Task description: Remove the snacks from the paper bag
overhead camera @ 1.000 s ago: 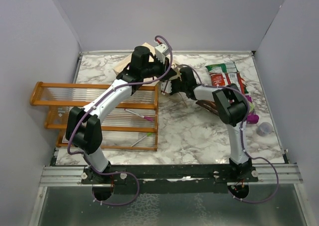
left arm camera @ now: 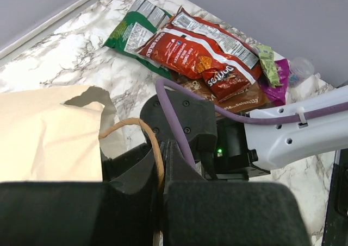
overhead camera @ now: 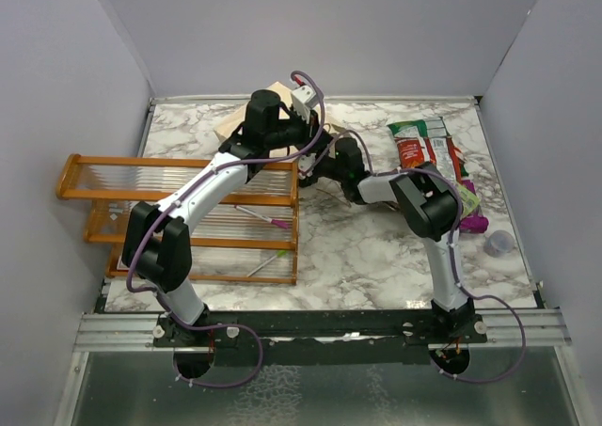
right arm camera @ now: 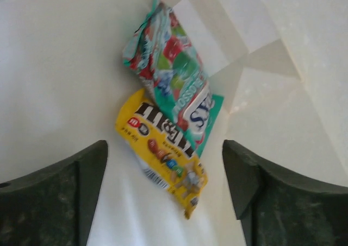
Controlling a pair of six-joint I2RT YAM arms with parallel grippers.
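A paper bag (left arm camera: 49,132) lies at the back, under and behind my left gripper (overhead camera: 313,118). In the left wrist view that gripper is shut, with the thin paper handle (left arm camera: 130,122) running to its fingers. My right gripper (overhead camera: 315,177) is at the bag's mouth; in the right wrist view its open fingers (right arm camera: 60,197) frame a yellow M&M's pack (right arm camera: 157,148) and a teal-and-red candy pack (right arm camera: 174,77) inside the bag, with nothing held between them.
Several snack packs (overhead camera: 425,153) lie at the right, with a clear cup (overhead camera: 500,243). A wooden rack (overhead camera: 188,243) fills the left. The front middle of the table is clear.
The right arm has shifted a little toward the bag's mouth and downward in the top view. The left arm has barely moved.
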